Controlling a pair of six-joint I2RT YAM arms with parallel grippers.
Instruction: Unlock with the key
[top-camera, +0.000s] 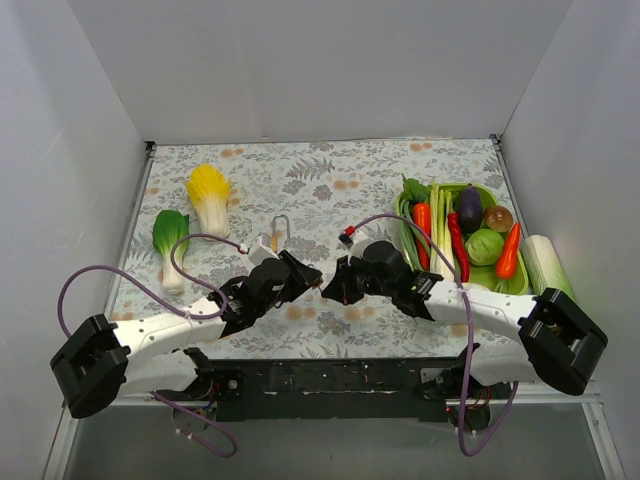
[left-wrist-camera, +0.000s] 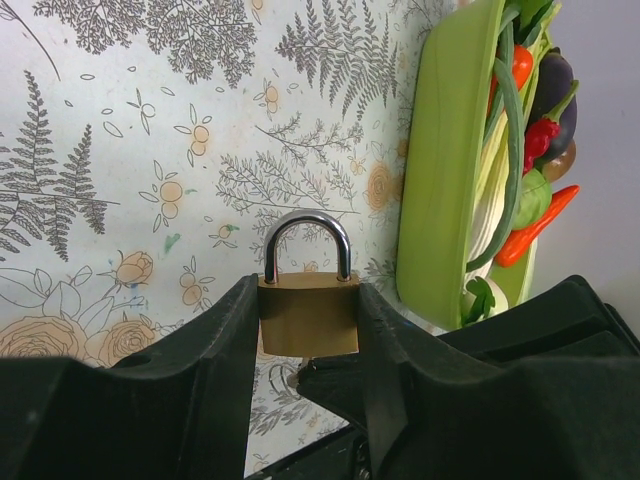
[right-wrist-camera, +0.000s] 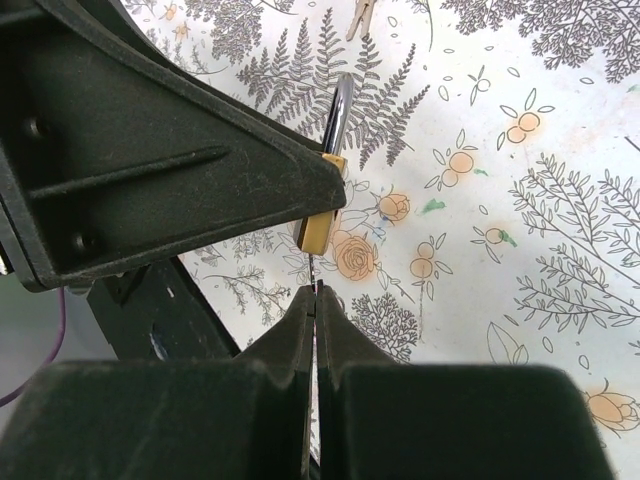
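Note:
A brass padlock (left-wrist-camera: 309, 315) with a closed steel shackle (left-wrist-camera: 308, 222) sits upright between the fingers of my left gripper, which is shut on it. Coming from the right, my right gripper is shut just beneath the lock's lower end. A thin metal key (right-wrist-camera: 312, 268) shows between those fingertips and the underside of the padlock (right-wrist-camera: 318, 232). Its round head (left-wrist-camera: 293, 380) peeks out below the lock in the left wrist view. The blade's end meets the lock's bottom; how deep it sits cannot be told.
A green basket (top-camera: 520, 284) of vegetables stands at the right, with a pale long vegetable (top-camera: 546, 266) beside it. Yellow cabbage (top-camera: 209, 200) and bok choy (top-camera: 171, 247) lie at the left. Behind the grippers lies a bent metal piece (top-camera: 280, 228). The table's centre back is otherwise clear.

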